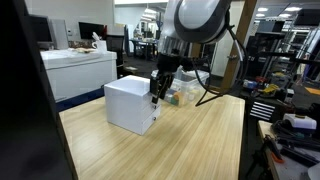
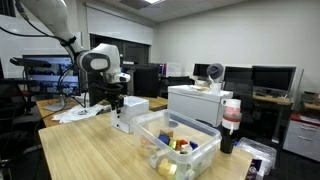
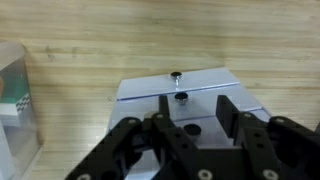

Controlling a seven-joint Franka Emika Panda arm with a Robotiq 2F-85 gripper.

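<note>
A small white drawer box stands on the wooden table, and my gripper is at the upper part of its right-hand face. From the other side, the white box appears partly behind my arm. In the wrist view, several dark round knobs stand out from its pale drawer fronts. One knob lies between the fingertips of my gripper, nearer the left one. The fingers are apart, with gaps beside the knob; whether either touches it I cannot tell.
A clear plastic bin holding several coloured items stands on the table near the box. Beyond it is a dark bottle with a red band. The wooden tabletop in front is clear.
</note>
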